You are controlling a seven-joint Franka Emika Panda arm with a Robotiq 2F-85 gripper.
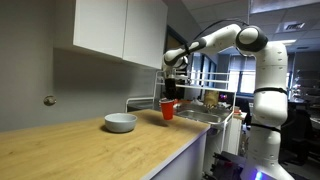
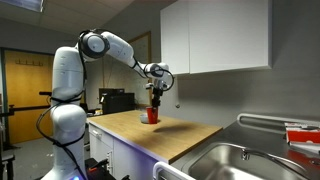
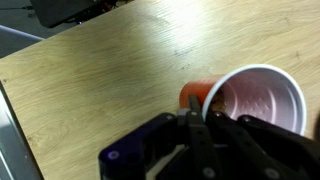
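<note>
A red cup (image 1: 168, 110) with a pale inside hangs just above the wooden counter (image 1: 110, 150), slightly tilted in exterior view 1. My gripper (image 1: 170, 97) is over it, shut on the cup's thin rim. In the wrist view the dark fingertips of the gripper meet at the near rim, and the cup (image 3: 262, 98) shows its open mouth to the right. Exterior view 2 has the red cup (image 2: 150, 116) below the gripper (image 2: 156, 104), partly in front of the bowl.
A white bowl (image 1: 120, 123) stands on the counter near the wall. Beyond the counter is a metal sink (image 2: 245, 163); red items (image 2: 305, 134) lie past it. White cabinets (image 1: 122, 35) hang overhead. Much of the counter is bare.
</note>
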